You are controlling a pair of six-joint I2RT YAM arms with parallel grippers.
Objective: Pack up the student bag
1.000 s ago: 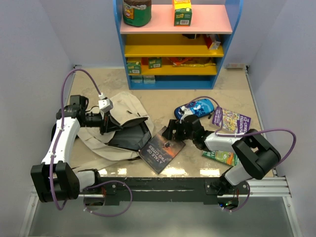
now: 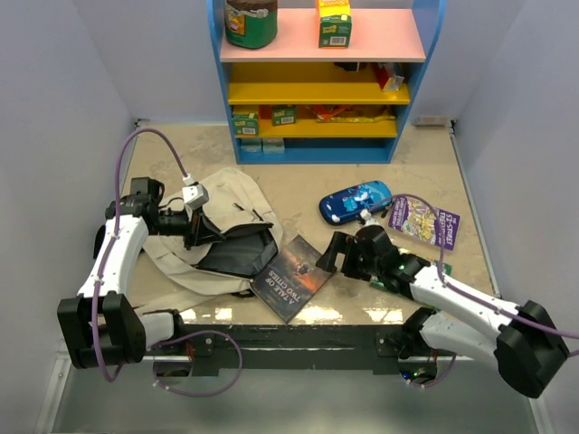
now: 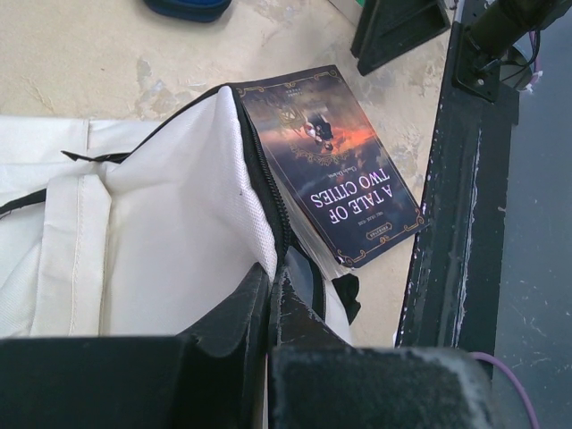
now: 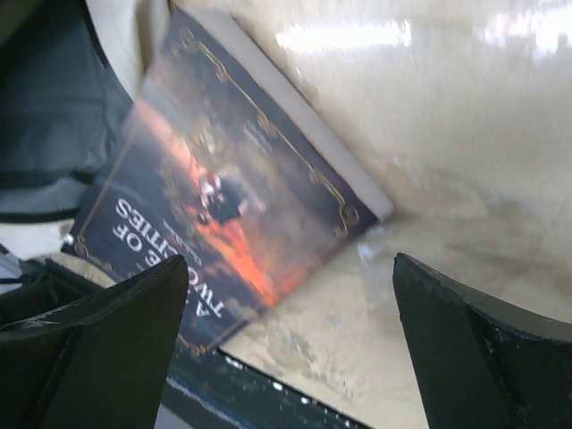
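The cream bag (image 2: 176, 267) lies open at the left, its dark lining showing. My left gripper (image 2: 208, 233) is shut at its zippered edge (image 3: 259, 179); the edge runs into the fingertips in the left wrist view. The book A Tale of Two Cities (image 2: 291, 280) (image 4: 214, 188) lies flat beside the bag's opening. My right gripper (image 2: 333, 253) stands open near the book's right corner, with nothing between its fingers. A blue pencil case (image 2: 355, 201) lies behind it, a purple book (image 2: 423, 220) and a green book (image 2: 432, 289) to the right, the latter partly under the arm.
A shelf unit (image 2: 317, 154) with boxes and other goods stands at the back. Bare table shows between the shelf and the pencil case. The table's front edge (image 2: 271, 336) runs close in front of the book, and walls close both sides.
My right gripper and arm have moved toward the front right, off the book's top part. The book has shifted slightly left. The left gripper is nearly unchanged.
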